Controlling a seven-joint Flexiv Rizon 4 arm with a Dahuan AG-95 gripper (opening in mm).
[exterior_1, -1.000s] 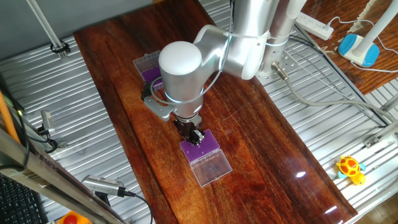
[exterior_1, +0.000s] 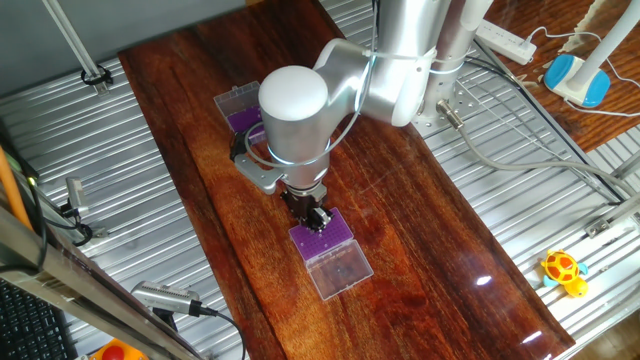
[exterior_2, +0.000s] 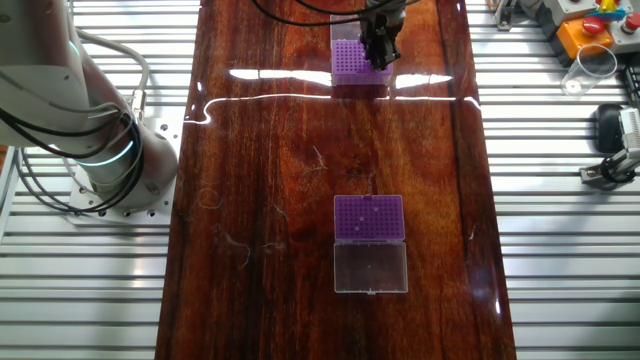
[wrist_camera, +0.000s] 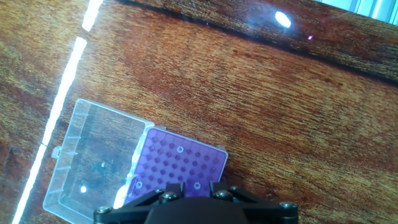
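Note:
Below my gripper (exterior_1: 318, 218) sits an opened clear box with a purple perforated rack (exterior_1: 318, 236), its transparent lid (exterior_1: 340, 270) laid back flat on the wood. Seen in the wrist view, my gripper is open, with a narrow gap between its fingertips, and the purple rack (wrist_camera: 181, 160) shows through it. A few pale ring-like spots mark the rack. Exterior view 2 has the gripper (exterior_2: 380, 45) over the rack (exterior_2: 350, 62) at the far end. Whether the fingertips touch the rack, or anything small there, I cannot tell.
A second opened box with a purple rack (exterior_2: 368, 218) and clear lid (exterior_2: 371, 268) lies at the other end of the brown wooden board (exterior_2: 270, 200). Bare wood separates the two boxes. A toy turtle (exterior_1: 562, 268) rests off the board.
In exterior view 1 the arm and gripper have shifted very slightly to the right over the rack. Both boxes stay where they were.

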